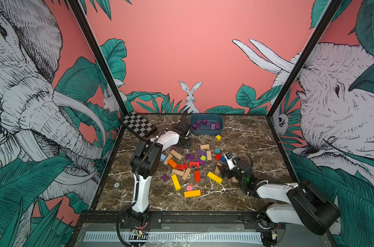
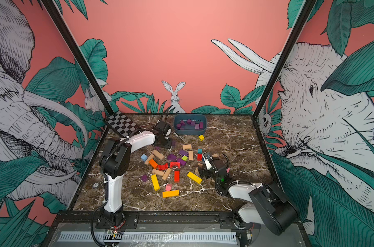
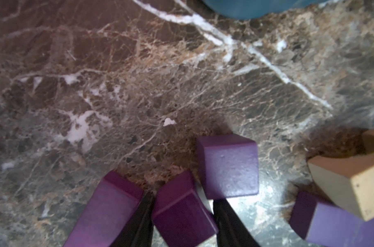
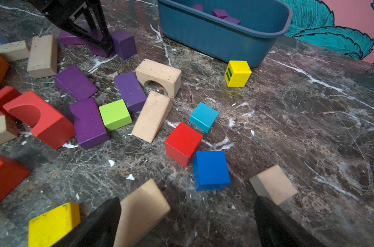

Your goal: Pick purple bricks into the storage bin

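In the left wrist view my left gripper stands partly open around a tilted purple brick [image 3: 182,214]; firm contact on both sides cannot be told. A purple cube [image 3: 230,168] touches or nearly touches that brick, and a longer purple brick [image 3: 104,210] lies left of the fingers. The blue storage bin [image 1: 206,132] at the back holds several purple bricks. More purple bricks lie mid-table, among them one block [image 4: 88,123] beside a green cube. My right gripper is open over the table, a wooden wedge [image 4: 143,212] near its left finger.
Red, yellow, orange and wooden blocks crowd the middle; a red cube [image 4: 182,144] and a blue cube [image 4: 211,170] lie ahead of the right gripper. A yellow cube [image 1: 218,138] sits before the bin. A checkered board [image 1: 138,124] lies back left. The table's right side is mostly clear.
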